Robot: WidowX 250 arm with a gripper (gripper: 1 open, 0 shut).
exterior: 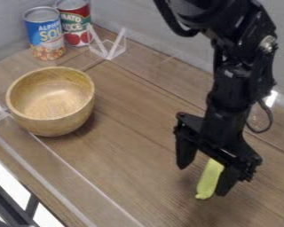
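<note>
My black gripper (208, 166) is low over the right side of the wooden table, open, with its fingers either side of a pale green elongated object (206, 186) lying on the table. The upper part of that object is hidden behind the gripper. Whether the fingers touch it I cannot tell.
A wooden bowl (50, 116) sits on the left. Two cans, an Alpha soup can (45, 34) and a red can (75, 19), stand at the back left beside a clear plastic stand. The middle of the table is clear. A wall runs along the back.
</note>
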